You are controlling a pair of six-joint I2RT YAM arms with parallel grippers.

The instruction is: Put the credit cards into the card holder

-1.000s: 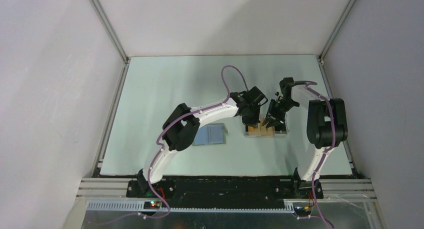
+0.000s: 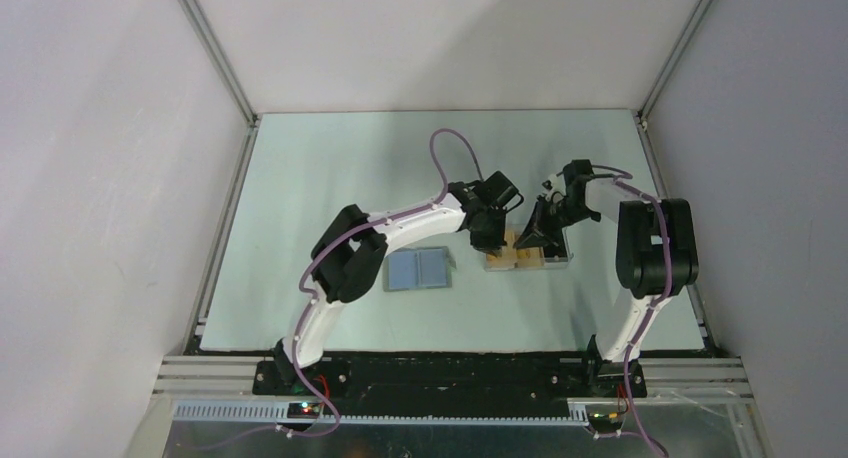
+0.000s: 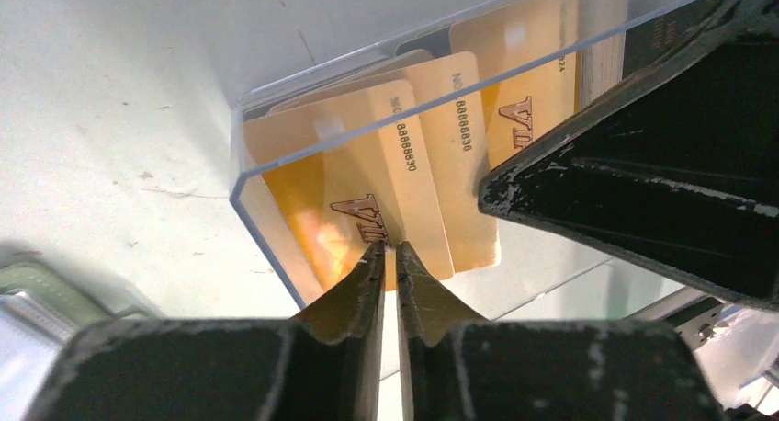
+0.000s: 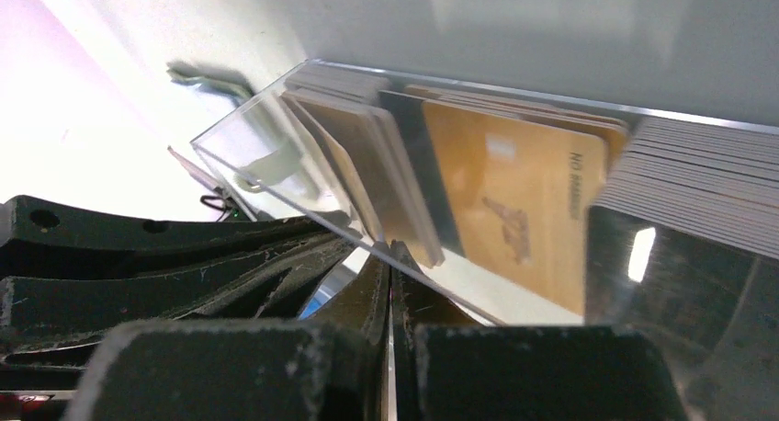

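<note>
Gold credit cards (image 3: 365,196) lean in a clear box (image 2: 556,263). In the left wrist view, my left gripper has its tips close over the leftmost gold card's lower part. A thin gap shows between its fingers, and no card is clearly held there. My right gripper is shut at the box's near wall, beside tilted cards, with nothing visible between its fingertips. To the left of the box, the blue card holder (image 2: 418,268) lies open on the table.
Dark cards (image 4: 675,274) stand stacked in the box's right part. Both arms reach over the box, and one dark finger of the right gripper crosses the left wrist view. Free table surface lies in front and at the back left.
The left gripper has moved a little left, and the clear box has shifted slightly left as well. The right gripper has shifted slightly. The card holder has stayed put.
</note>
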